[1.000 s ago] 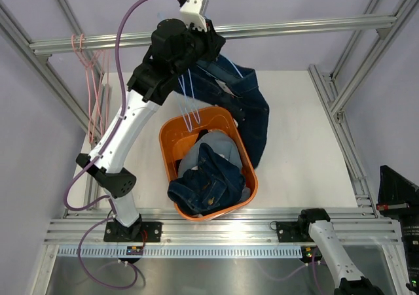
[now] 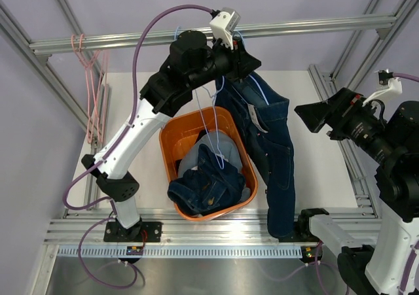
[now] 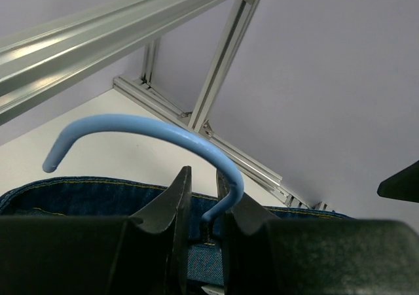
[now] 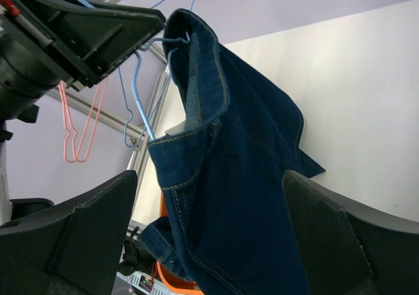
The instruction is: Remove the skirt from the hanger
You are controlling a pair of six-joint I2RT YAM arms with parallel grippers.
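Note:
My left gripper (image 2: 243,63), at the rail, is shut on a blue wire hanger (image 3: 141,127) at its hook. The dark denim skirt (image 2: 275,164) hangs below from that hanger, its waistband folded over the wire in the right wrist view, its lower part draped down to the front rail. My right gripper (image 2: 306,116) stands open to the right of the skirt, facing it, with nothing between its fingers; the skirt (image 4: 236,177) is seen between its fingers at some distance.
An orange basket (image 2: 167,144) holds folded denim and grey clothes. Pink hangers (image 2: 91,99) hang at the left of the metal rail (image 2: 314,25). Loose blue hangers dangle beside the skirt. The board's right part is clear.
My left gripper has moved right along the rail, carrying hanger and skirt; the skirt now hangs longer. My right arm has come in from the lower right toward the skirt.

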